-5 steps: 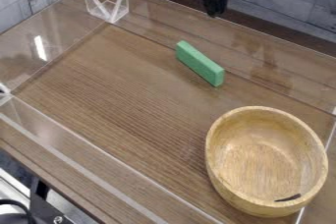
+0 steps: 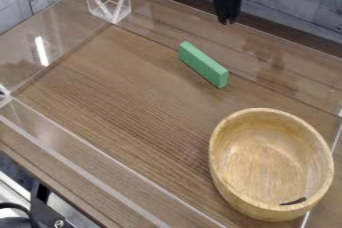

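Note:
The dark gripper (image 2: pixel 227 12) hangs at the top centre of the view, its tip small and dim, so its fingers are hard to make out. Below it on the wooden table a green block (image 2: pixel 203 64) lies at a slant. A round wooden bowl (image 2: pixel 227 162) sits at the lower right, with a small dark mark or object inside it near the bottom right.
A clear acrylic V-shaped holder (image 2: pixel 110 4) stands at the upper left. The middle and left of the wooden table (image 2: pixel 107 112) are bare. Cables show past the table's edge at the bottom left.
The arm at the top has shifted slightly over the last second. The block and bowl lie where they were.

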